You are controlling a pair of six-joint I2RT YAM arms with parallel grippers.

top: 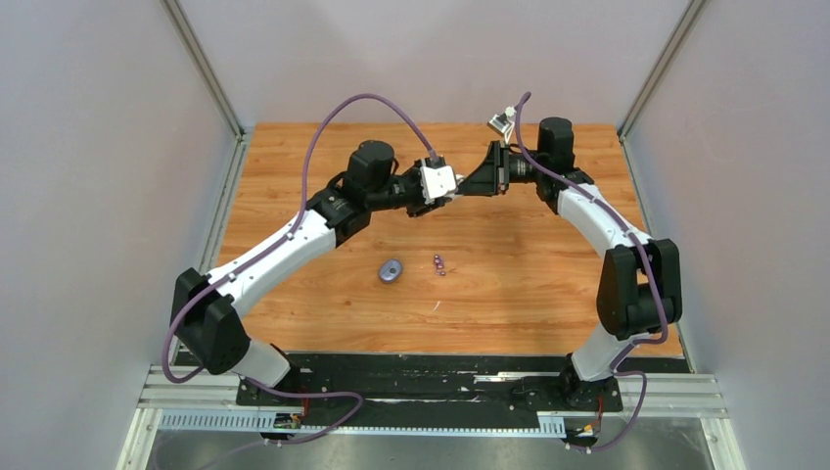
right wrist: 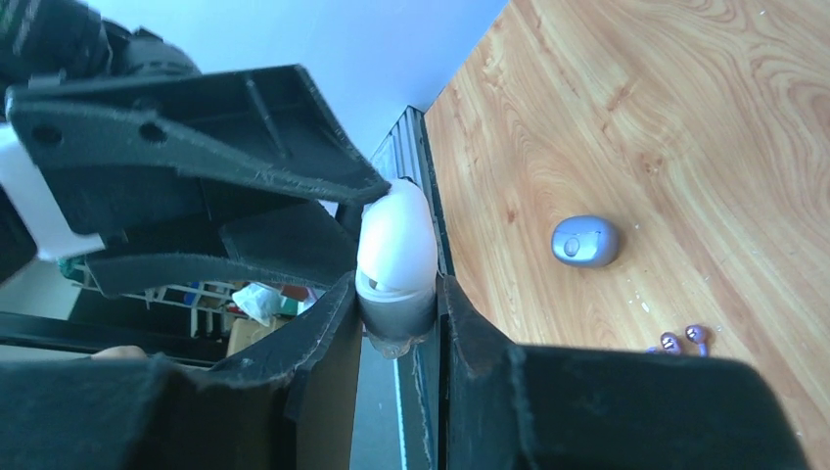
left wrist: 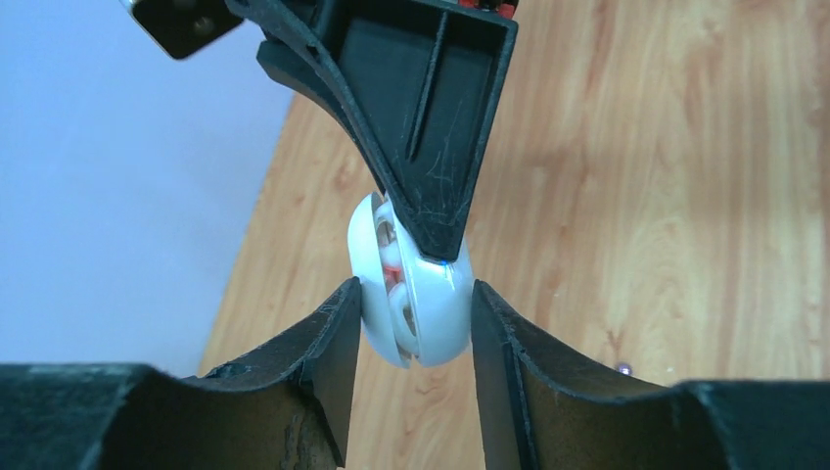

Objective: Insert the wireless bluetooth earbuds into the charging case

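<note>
A white charging case [left wrist: 440, 304] is held between both grippers above the table. My left gripper is shut on its sides, one finger [left wrist: 338, 323] at the lid and one at the body. Opposite, my right gripper is shut on the other end. In the left wrist view a narrow gap runs between lid and body, with a white earbud part [left wrist: 399, 302] and a reddish spot inside. How the contents are seated cannot be told. The top view shows the two grippers meeting over the far middle of the table, mostly hiding the case.
On the wooden table [top: 323, 313] lies a grey-purple oval object [top: 391, 270]. Several small purple beads [top: 439, 264] are to its right. The front of the table is otherwise largely clear, and both arms are close together at the back.
</note>
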